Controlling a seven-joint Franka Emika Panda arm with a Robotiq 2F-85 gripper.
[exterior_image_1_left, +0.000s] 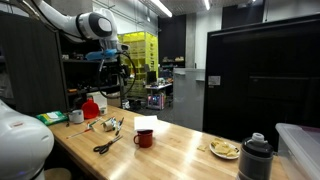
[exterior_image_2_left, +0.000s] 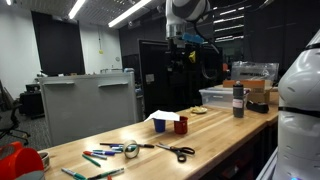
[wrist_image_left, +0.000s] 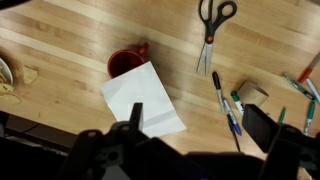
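My gripper hangs high above the wooden table, its two dark fingers wide apart and nothing between them. Below it in the wrist view lies a white sheet (wrist_image_left: 143, 101), next to a red mug (wrist_image_left: 126, 62). From the second exterior view, the sheet (exterior_image_2_left: 163, 115) rests over a blue cup (exterior_image_2_left: 159, 126), with the red mug (exterior_image_2_left: 181, 126) beside it. Scissors (wrist_image_left: 209, 32) lie on the bare wood. Several pens and markers (wrist_image_left: 234, 113) are scattered near a roll of tape (wrist_image_left: 252, 93).
A plate of food (exterior_image_1_left: 224, 150) and a dark bottle (exterior_image_1_left: 256, 158) stand toward the right in the first exterior view. Another mug (exterior_image_1_left: 76, 116) is at the far left. Bare table lies between the red mug and the plate.
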